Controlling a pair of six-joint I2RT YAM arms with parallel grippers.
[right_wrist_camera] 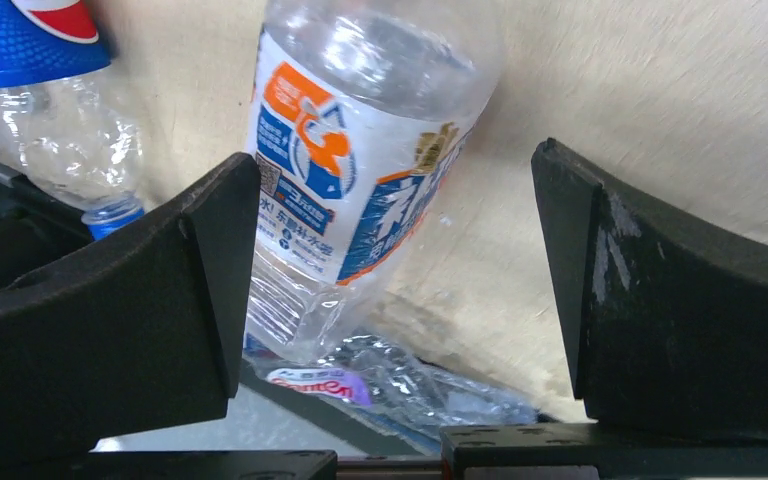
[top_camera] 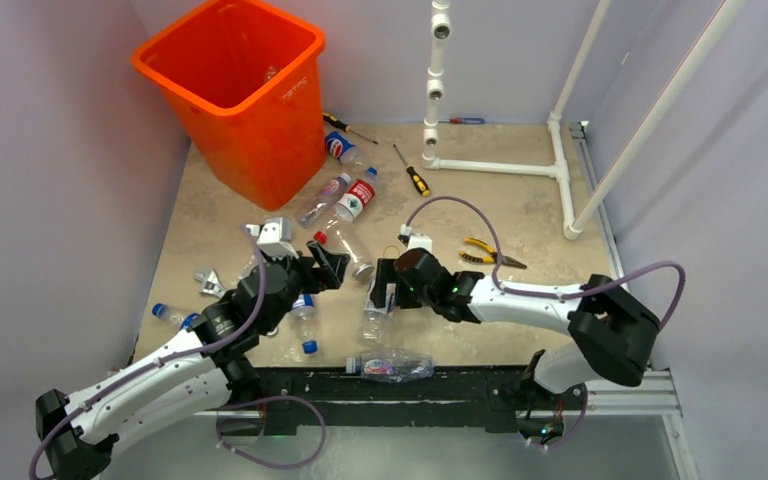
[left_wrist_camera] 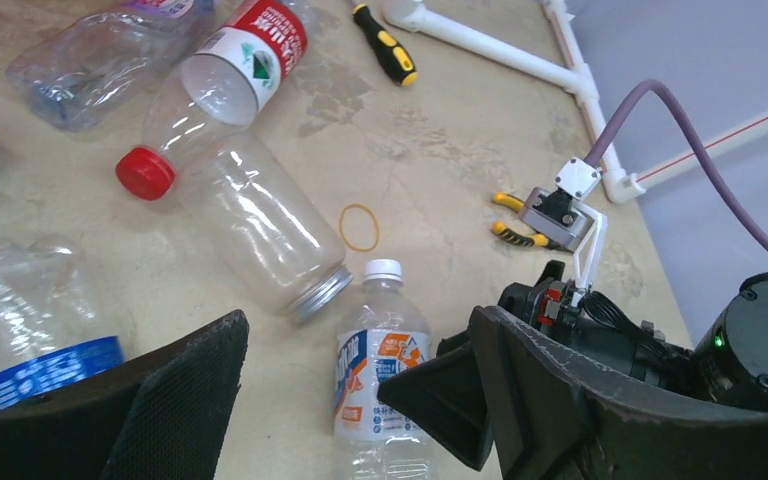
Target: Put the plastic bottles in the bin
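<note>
My right gripper is open over a water bottle with orange-and-blue label point(right_wrist_camera: 355, 190), which lies between its fingers, toward the left one. My left gripper is open above the table near a clear jar-like bottle point(left_wrist_camera: 260, 225), nothing held. A red-capped bottle point(top_camera: 355, 198), a purple-label bottle point(top_camera: 322, 200), a Pepsi bottle point(top_camera: 341, 148) and a crumpled bottle point(top_camera: 390, 366) lie on the table, with others at the left. The orange bin point(top_camera: 260, 150) stands at the back left.
A white pipe frame point(top_camera: 495, 166) stands at the back right. Pliers point(top_camera: 495, 258), screwdrivers point(top_camera: 419, 181) and an adjustable wrench point(top_camera: 210, 281) lie among the bottles. The table point(top_camera: 490, 200) has bare space at the right.
</note>
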